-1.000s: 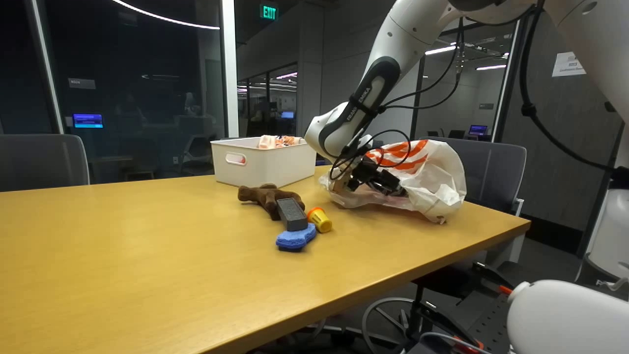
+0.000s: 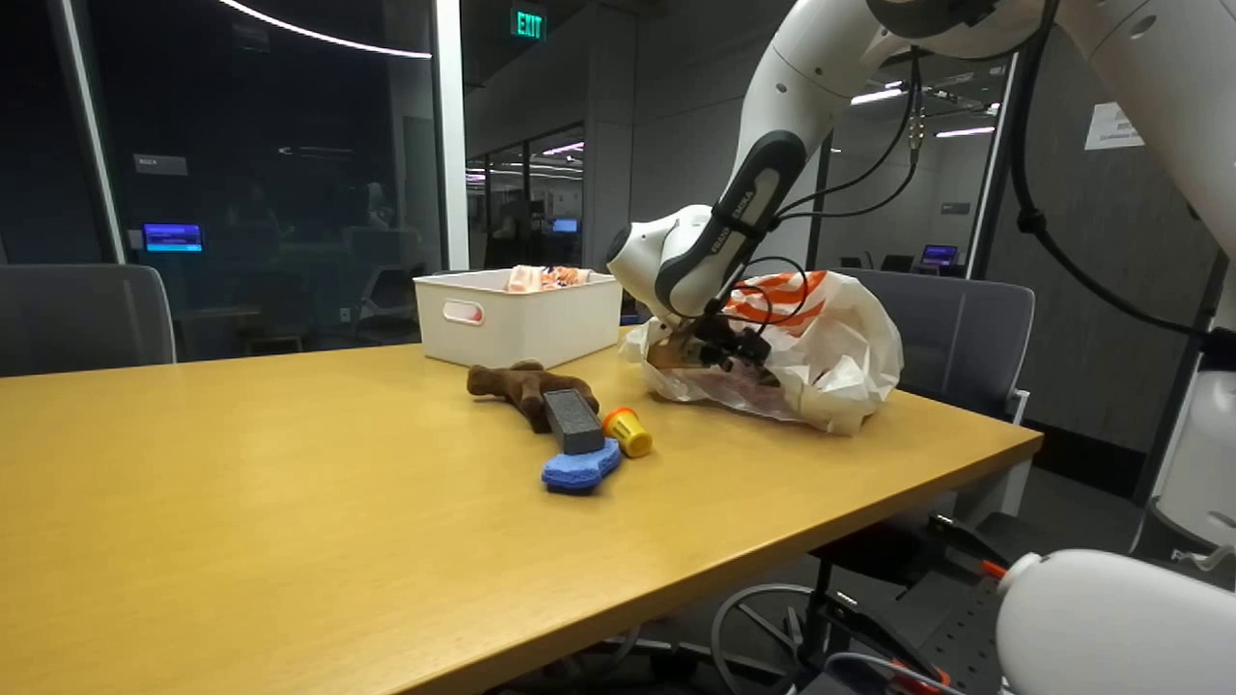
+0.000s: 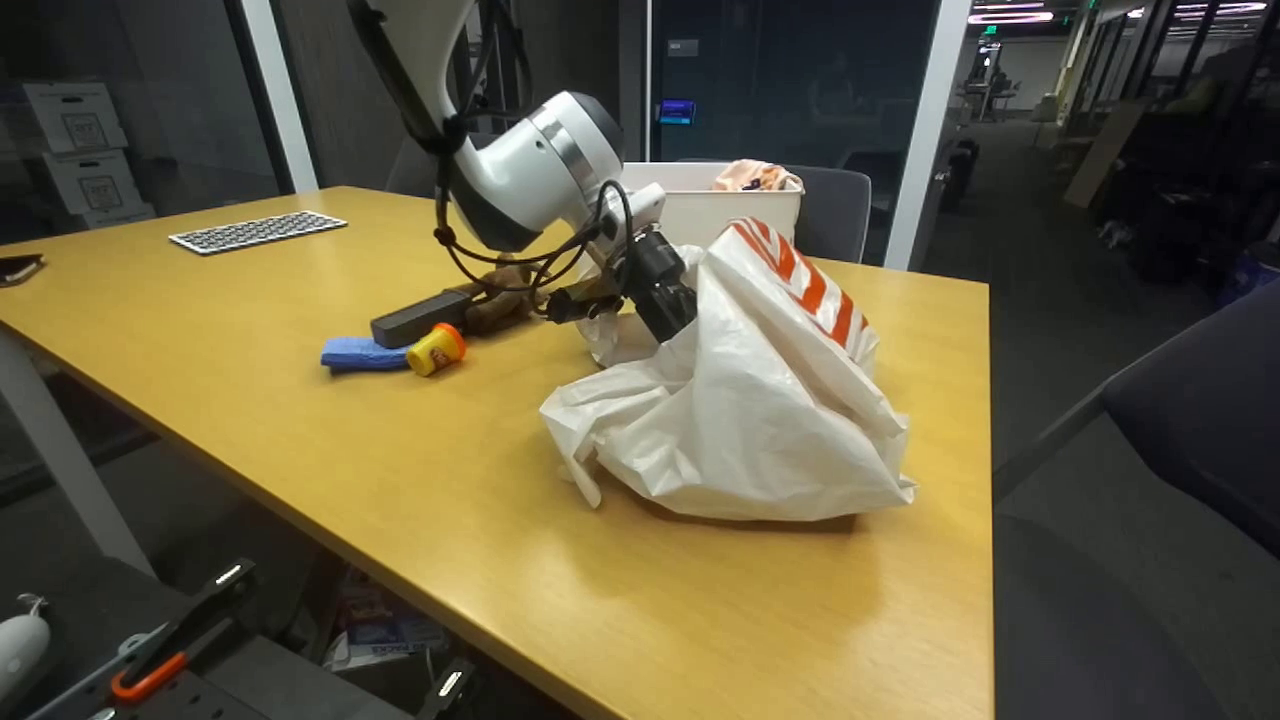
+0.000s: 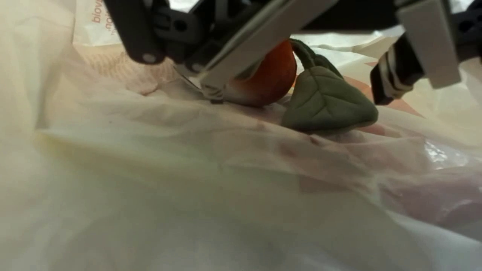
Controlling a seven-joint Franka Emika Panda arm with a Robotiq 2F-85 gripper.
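A crumpled white plastic bag (image 3: pixel 744 408) with orange stripes lies on the table, its mouth facing my arm. Reaching into that mouth is my gripper, its fingers wide apart. In the wrist view, an orange round object (image 4: pixel 273 76) with a stem and a green fabric-like leaf (image 4: pixel 330 101) rests inside the bag. The leaf shows between the two fingers, and the left finger partly covers the orange body. Neither finger visibly clasps it. Bag film fills the lower wrist view. From outside, the bag hides the fingertips.
Beside the bag are a brown plush toy (image 2: pixel 527 386), a dark grey block (image 2: pixel 574 419), a blue sponge-like piece (image 2: pixel 579 465) and a yellow tub (image 2: pixel 629 433). A white bin (image 2: pixel 510 330) holding cloth stands behind. The table's near left is clear.
The wrist has shifted slightly right and tilted in exterior view 1. The bag's right side has drawn a little leftward. The loose items have stayed put.
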